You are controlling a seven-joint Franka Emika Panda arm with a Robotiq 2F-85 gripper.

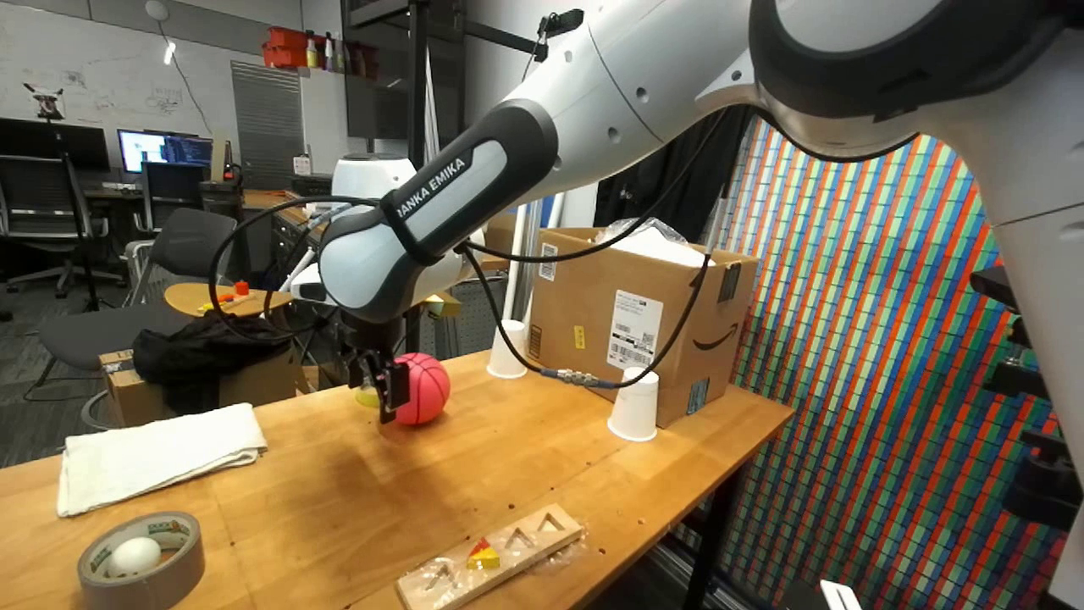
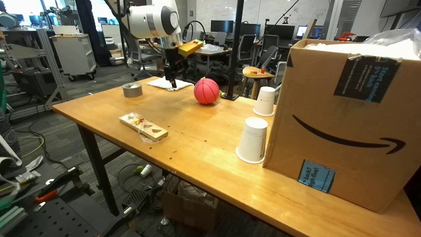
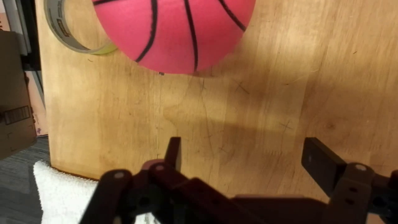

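A pink ball [image 1: 423, 388] with black seams rests on the wooden table [image 2: 189, 130], near its far edge; the wrist view cuts off its top. My gripper [image 1: 384, 395] hangs above the table, overlapping the ball's left side in exterior view 1. From the wrist, my gripper is open, its two fingers wide apart with only bare tabletop visible between them. The ball [image 3: 179, 33] lies ahead of the fingers, outside the gap. A yellowish tape ring [image 3: 67, 40] sits beside the ball, partly hidden by it.
A folded white towel [image 1: 163, 454] lies at the far left. Grey tape [image 1: 147, 585] encircles a white ball [image 1: 135, 556]. A wooden shape board [image 1: 508, 551] is near the front. Two upside-down white cups [image 2: 251, 141] [image 2: 265, 101] flank a large cardboard box [image 2: 335, 130]. Mid-table is clear.
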